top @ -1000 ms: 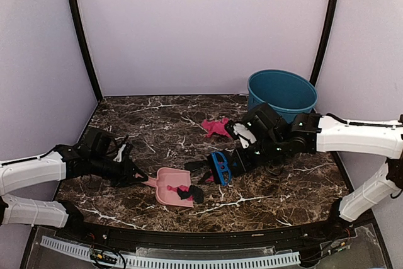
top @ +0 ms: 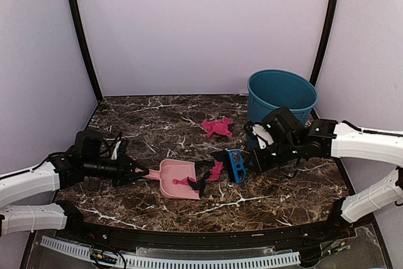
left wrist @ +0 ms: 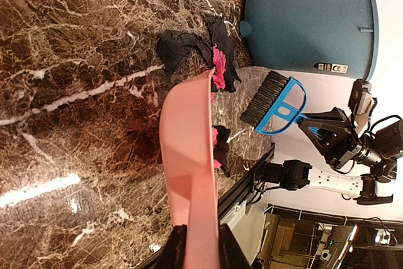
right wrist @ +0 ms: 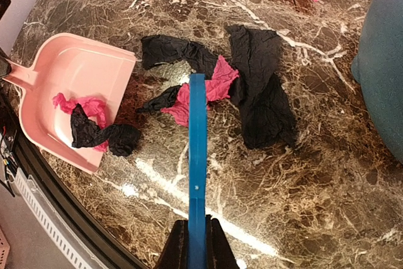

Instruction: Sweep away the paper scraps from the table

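Observation:
At the left, my left gripper (top: 140,172) is shut on the handle of a pink dustpan (top: 175,171), which is held just above the marble table. A pink and black scrap (right wrist: 93,129) lies partly in the pan, its black end over the front edge. My right gripper (top: 250,160) is shut on a blue brush (top: 237,167); its dark bristles (left wrist: 264,97) show in the left wrist view. Between pan and brush lie crumpled black paper (right wrist: 261,89) and a pink scrap (right wrist: 220,80), partly hidden behind the brush in the right wrist view. Farther back is another pink scrap (top: 218,126).
A tall blue-green bin (top: 280,96) stands at the back right, close behind my right arm. The back left of the marble table (top: 138,118) is clear. A dark edge (top: 208,239) runs along the table's front.
The brush has moved right, away from the dustpan, uncovering more of the scraps between them. My left gripper has shifted the pan slightly right and back. The far pink scrap stays put.

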